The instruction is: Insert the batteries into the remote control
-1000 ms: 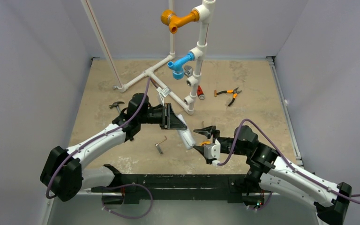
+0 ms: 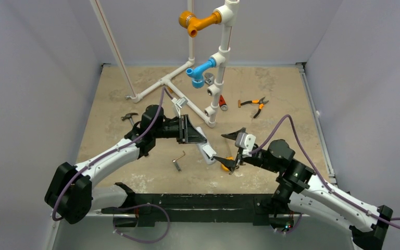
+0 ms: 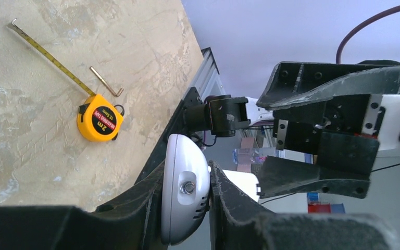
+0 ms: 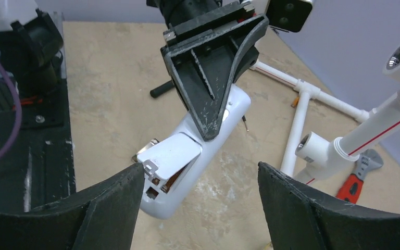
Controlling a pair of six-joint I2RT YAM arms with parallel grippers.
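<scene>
My left gripper [image 2: 203,139] is shut on a white remote control [image 2: 205,149], held above the bench with its lower end pointing toward the right arm. In the right wrist view, the remote's body [image 4: 214,130] slants, and its white battery cover [image 4: 170,154] sits askew, lifted off the compartment at the lower end. A dark opening shows beneath the cover; I cannot tell whether batteries lie inside. My right gripper is open, with one finger [image 4: 130,182] beside the raised edge of the cover. The left wrist view shows the remote's end [image 3: 174,219] between the left fingers.
An orange tape measure [image 3: 100,119], partly pulled out, lies below the right gripper. A white pipe frame [image 2: 187,99] stands behind, close to the left arm. Pliers [image 2: 259,105] and a hammer [image 2: 130,116] lie farther out. The bench's right side is mostly clear.
The right gripper has turned and shifted slightly up and right, fingers still open. The battery cover now sits askew on the remote's lower end. The left arm and remote look unmoved.
</scene>
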